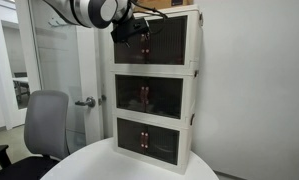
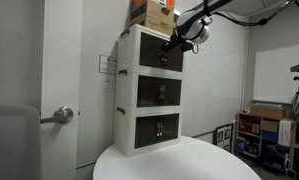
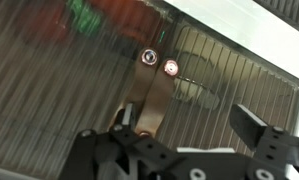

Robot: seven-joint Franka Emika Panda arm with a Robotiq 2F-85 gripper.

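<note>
A white three-tier cabinet (image 1: 188,95) with dark ribbed doors and reddish-brown handles stands on the round white table. My gripper (image 2: 167,47) is at the top tier, in front of its doors. In the wrist view the gripper is open, its dark fingers wide apart. Two brown door handles (image 3: 155,105) run side by side between the fingers, nearer the left one. Nothing visible is clamped. Red and green shapes show dimly behind the left door (image 3: 49,90). The upper doors look closed. Whether a finger touches a handle cannot be told.
Cardboard boxes (image 2: 152,16) sit on top of the cabinet. The white tabletop (image 2: 194,163) in front is bare. A grey office chair (image 1: 46,125) and a door with a lever handle stand on the left.
</note>
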